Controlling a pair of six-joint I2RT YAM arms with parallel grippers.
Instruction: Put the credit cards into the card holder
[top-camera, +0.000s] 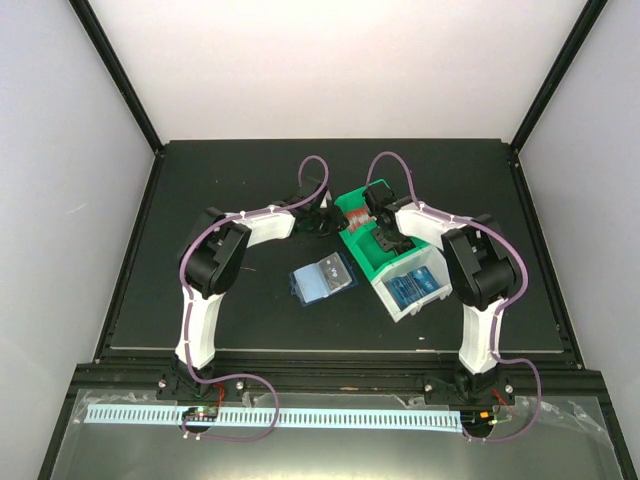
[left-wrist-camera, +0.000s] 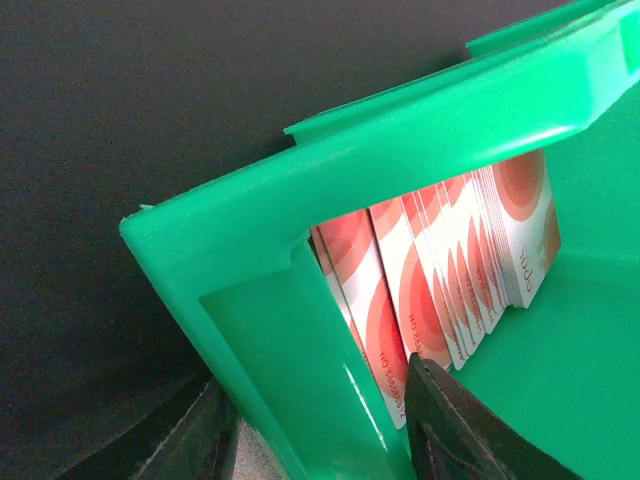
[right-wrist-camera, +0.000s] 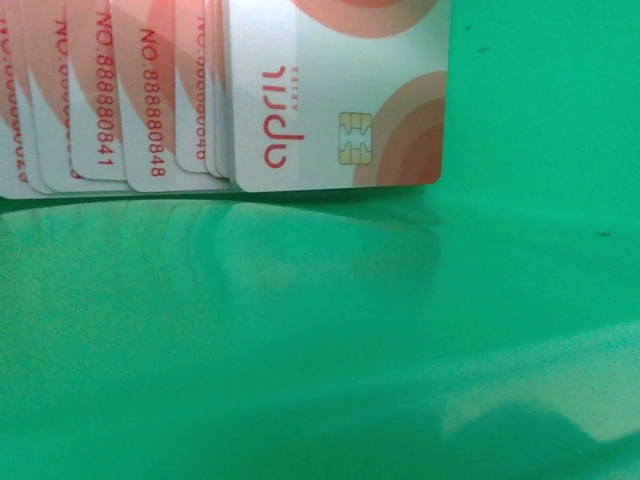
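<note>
Red and white credit cards (right-wrist-camera: 340, 95) lean in an overlapping row inside the green bin; the front one shows its chip in the right wrist view. My left gripper is shut on the bin's rim, one finger (left-wrist-camera: 435, 420) inside the wall and the other outside. Over the green bin, close to the cards, is my right gripper (top-camera: 393, 241). Its fingers do not show in the right wrist view, and the top view is too small to tell their opening. The card holder (top-camera: 323, 278) lies spread open on the table.
A white bin (top-camera: 433, 293) holding blue cards (top-camera: 412, 287) adjoins the green bin at its front right. The black table (top-camera: 250, 310) is clear around the holder, with free room to the left and front.
</note>
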